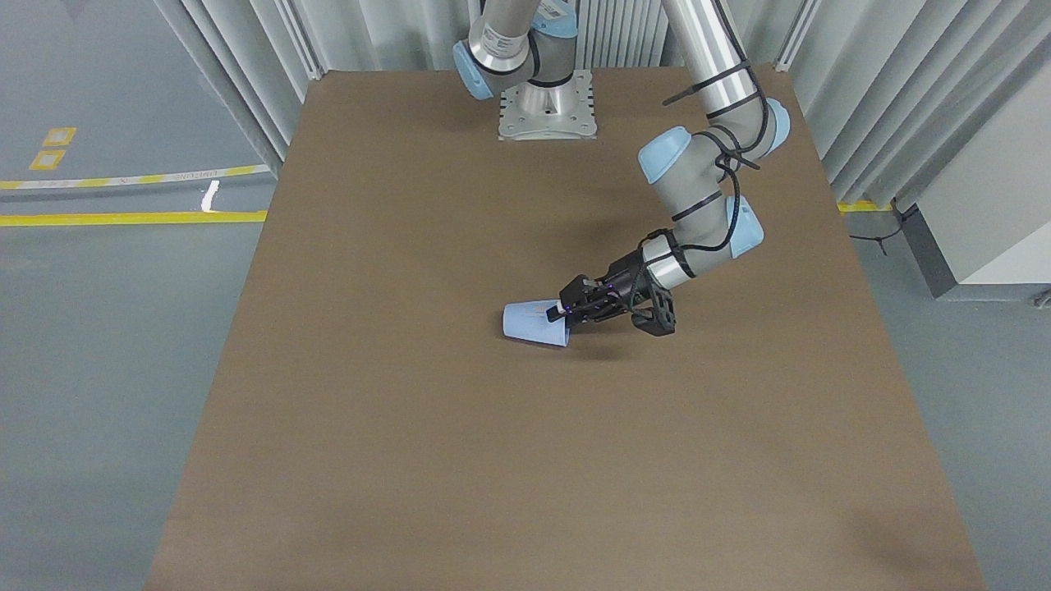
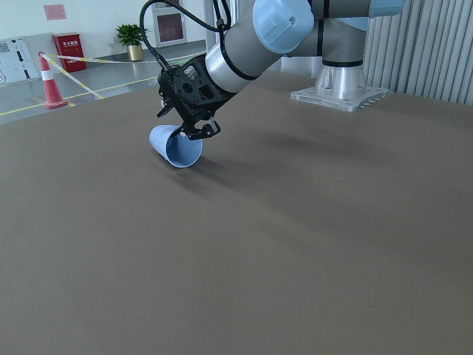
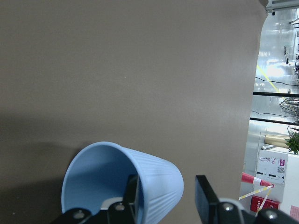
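Note:
A light blue cup (image 1: pixel 527 323) lies on its side on the brown table (image 1: pixel 414 423), its mouth turned toward the arm. The black gripper is open at the cup's mouth. In the wrist view one finger reaches inside the cup (image 3: pixel 161 186) and the other is outside it, right of the cup's wall, with a gap. In the camera left view the cup (image 2: pixel 159 142) is partly behind the gripper.
The robot's base (image 1: pixel 547 123) stands at the back edge of the table. The table is otherwise bare around the cup. Floor, curtains and a cone (image 2: pixel 52 92) are beyond the table.

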